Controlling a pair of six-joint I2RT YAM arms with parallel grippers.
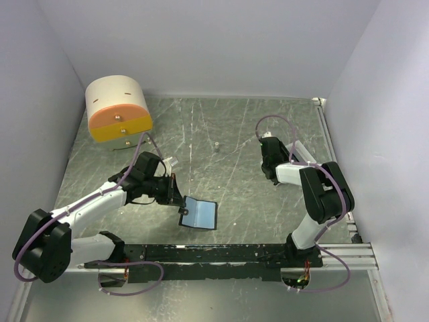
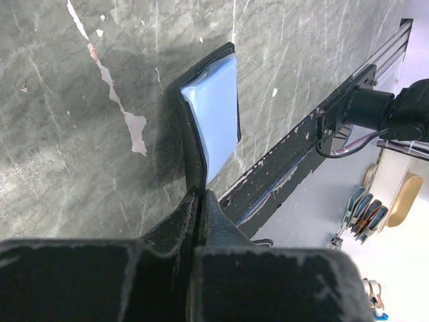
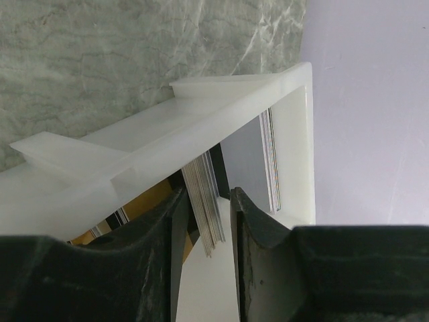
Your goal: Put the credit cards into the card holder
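The card holder (image 1: 206, 215), a black folder with pale blue inside, lies at the front middle of the table, with my left gripper shut on its edge. On the right, a white tray (image 3: 147, 157) holds stacks of cards in compartments. My right gripper is part open over it, its fingertips either side of a stack of thin card edges (image 3: 201, 188); whether they touch it I cannot tell. A grey stack (image 3: 247, 164) stands beside it in the same tray.
A small dresser (image 1: 119, 111) with coloured drawers stands at the back left. The middle of the table (image 1: 221, 161) is mostly clear, with walls at the back and both sides.
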